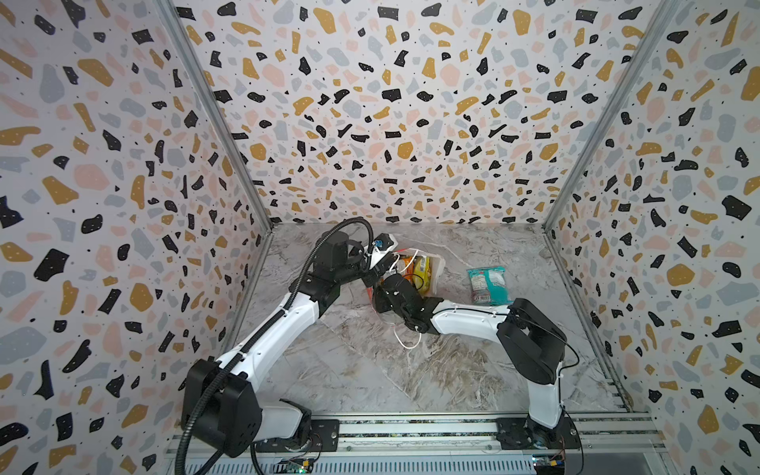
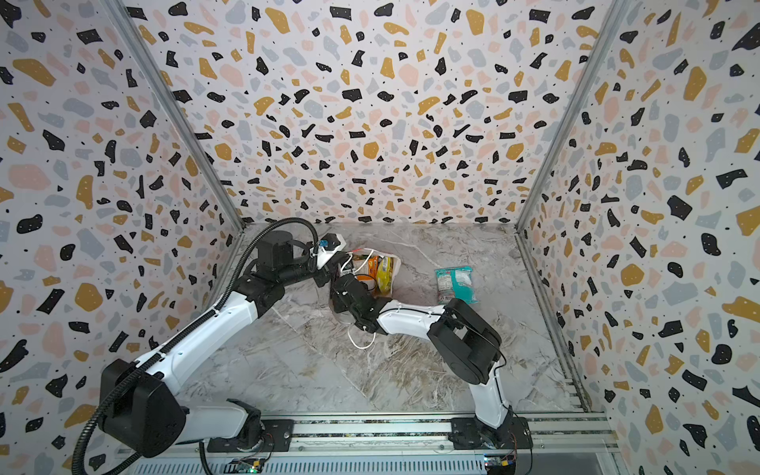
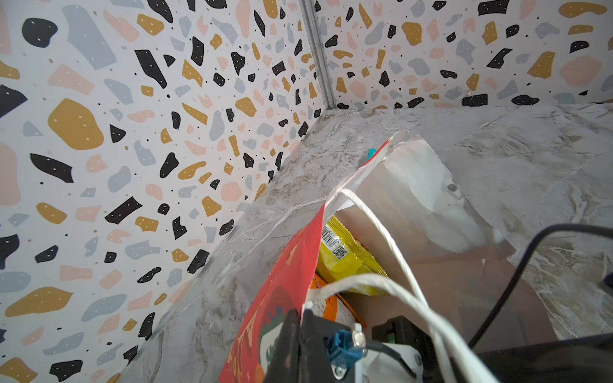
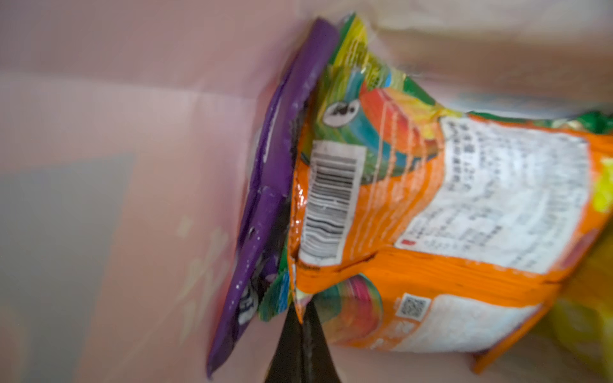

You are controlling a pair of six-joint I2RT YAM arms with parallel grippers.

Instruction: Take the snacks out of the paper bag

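Observation:
The paper bag [image 3: 274,287] stands open mid-table with white handles. My left gripper is shut at its red rim; whether paper is between the fingers is unclear. My right gripper is shut inside the bag, its tips at the lower corner of an orange snack packet [image 4: 415,268], with nothing clearly gripped. Behind that lie a purple packet [image 4: 274,159] and a green-yellow packet [image 4: 351,44]. A yellow packet [image 3: 344,255] shows in the left wrist view. A teal packet [image 1: 487,286] lies on the table right of the bag.
The marble table [image 1: 332,356] is clear at the front and back right. Patterned walls close it in on the left, back and right. Both arms crowd round the bag, and the right forearm passes in front of the teal packet.

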